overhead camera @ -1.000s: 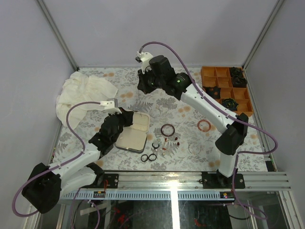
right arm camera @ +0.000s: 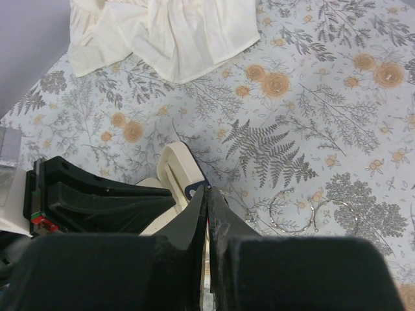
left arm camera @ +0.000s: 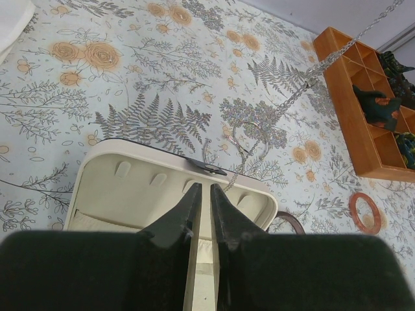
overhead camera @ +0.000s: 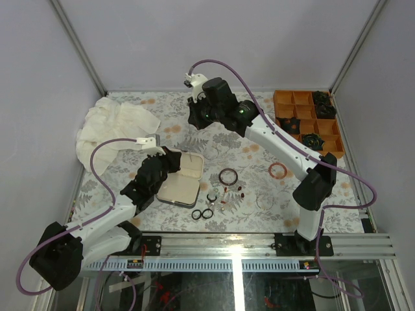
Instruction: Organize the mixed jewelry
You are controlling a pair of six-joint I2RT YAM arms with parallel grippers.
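A silver chain (left arm camera: pixel 316 72) slants down through the left wrist view from beyond the upper right corner, rising clear of the table. My right gripper is shut high over the table, and the chain appears to hang from its tips. Over the open cream jewelry case (left arm camera: pixel 139 176) stands my left gripper, its fingers close together with a narrow gap. The chain's lower end passes by its right fingertip; whether those fingers pinch it cannot be made out. Two thin silver loops (right arm camera: pixel 284 223) lie on the cloth behind the case.
A wooden compartment box (overhead camera: pixel 301 103) holding dark items stands at the far right. White cloth (overhead camera: pixel 113 129) is bunched at the far left. Between them lie a dark bangle (overhead camera: pixel 228 177), an orange bangle (overhead camera: pixel 277 171), black rings (overhead camera: pixel 207 213) and several small pieces.
The right arm has shifted only slightly toward the near side over the last second. My left arm, the case and the loose jewelry look unmoved.
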